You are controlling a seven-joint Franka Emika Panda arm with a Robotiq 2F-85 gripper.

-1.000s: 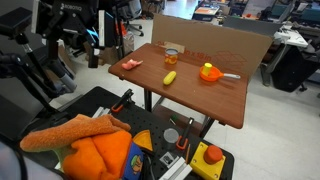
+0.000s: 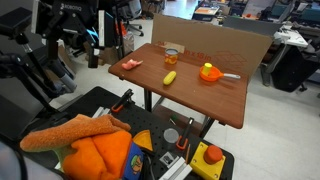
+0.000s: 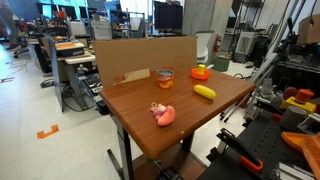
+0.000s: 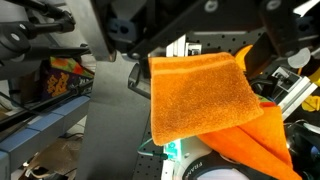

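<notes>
High at the left of exterior view 1, my gripper (image 2: 80, 66) hangs well apart from the wooden table (image 2: 215, 97), its fingers spread and no object visible between them. The wrist view shows the gripper open above an orange cloth (image 4: 200, 95), which appears to lie below the fingers. On the table are a pink toy-like item (image 3: 163, 114), a yellow elongated item (image 3: 204, 91), a small orange-brown container (image 3: 166, 78) and an orange pan (image 3: 200, 74) with something yellow in it.
A cardboard panel (image 2: 215, 45) borders the table's back edge. Orange cloths (image 2: 98, 152) are heaped in the foreground, near a yellow box with a red button (image 2: 211, 155). Clamps (image 2: 122, 100) stand at the front. Much of the table's right front is bare.
</notes>
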